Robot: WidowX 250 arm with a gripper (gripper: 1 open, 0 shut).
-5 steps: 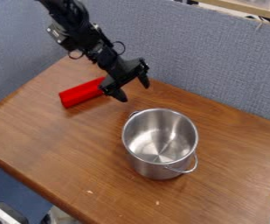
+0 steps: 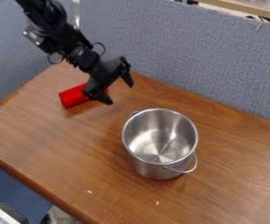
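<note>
A red cylinder [image 2: 74, 95] lies on its side on the wooden table, left of centre toward the back. My black gripper [image 2: 109, 80] is angled down over the cylinder's right part, partly hiding it, with its fingers spread apart. Whether a finger touches the cylinder I cannot tell. A steel pot [image 2: 161, 153] with wire handles stands upright to the right and front of the cylinder.
Grey padded walls [image 2: 183, 48] border the table at the back and left. The wooden table [image 2: 79, 166] is clear at the front left and to the right of the pot.
The arm and gripper have moved left and somewhat downward over the red cylinder, now covering more of it. The pot has not moved.
</note>
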